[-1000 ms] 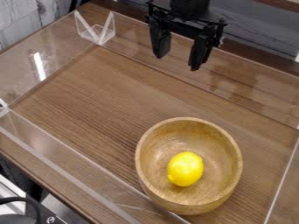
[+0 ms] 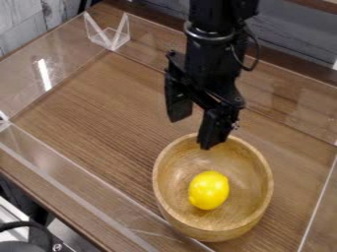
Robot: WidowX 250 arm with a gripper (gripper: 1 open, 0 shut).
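My gripper [image 2: 211,128] is in the upper middle, dark and angular, just above the back rim of a tan oval bowl [image 2: 176,205]. A yellow rounded object [image 2: 210,189] rests inside the bowl toward its front. The black arm reaches down from the top of the view. I cannot make out whether the fingers are open or shut.
The wooden tabletop [image 2: 93,123] is mostly clear to the left and right of the bowl. A clear V-shaped holder [image 2: 109,31] stands at the upper left. A dark cable shows at the bottom-left corner.
The arm and gripper have moved forward and down from the back of the table toward the bowl. The bowl and yellow object are unmoved.
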